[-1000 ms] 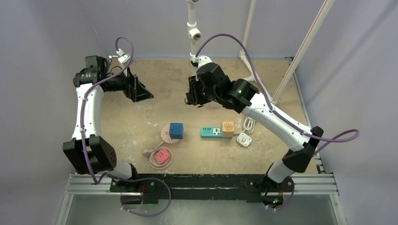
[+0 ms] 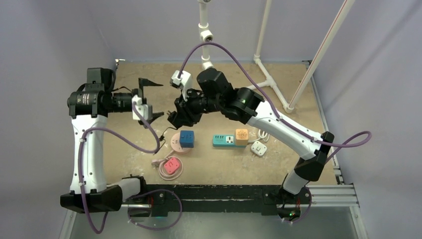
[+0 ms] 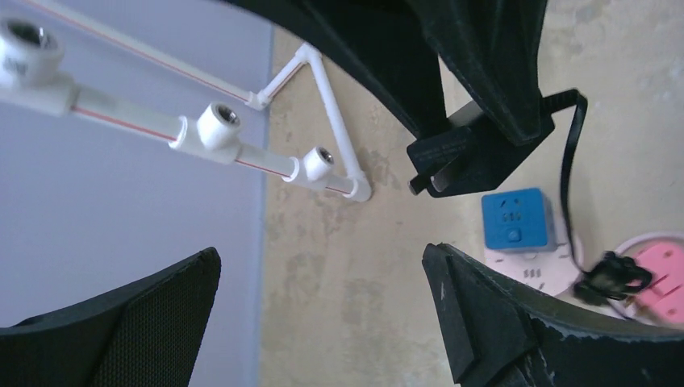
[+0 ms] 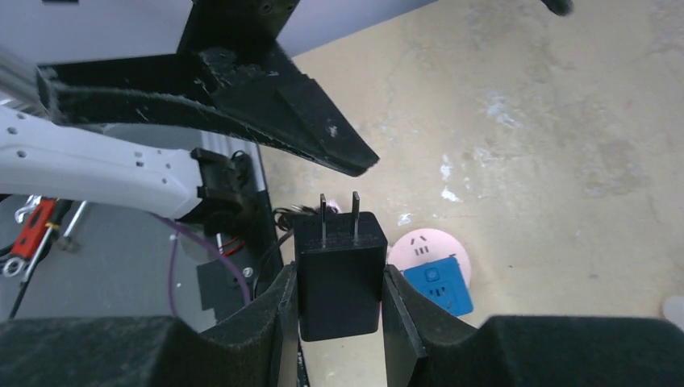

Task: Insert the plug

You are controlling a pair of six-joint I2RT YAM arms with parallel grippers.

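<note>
A black plug (image 4: 339, 282) with two pins is held between the fingers of my right gripper (image 2: 177, 114); a thin black cable hangs from it in the top and left wrist views. My left gripper is open, empty, and faces the plug from the left, slightly apart. Below on the board are a blue cube socket (image 2: 187, 139), a pink round strip (image 2: 177, 145), a pink socket (image 2: 171, 166), a teal strip (image 2: 222, 141), an orange cube (image 2: 241, 134) and a white socket (image 2: 259, 148).
A white pipe frame (image 2: 271, 84) stands at the back and right of the board (image 2: 298, 159). The front middle of the board is clear. Coiled cables lie beside the sockets.
The right gripper with the plug has moved left, towards the left gripper. The left gripper has turned and moved to face it. The hanging cable has swung left and down.
</note>
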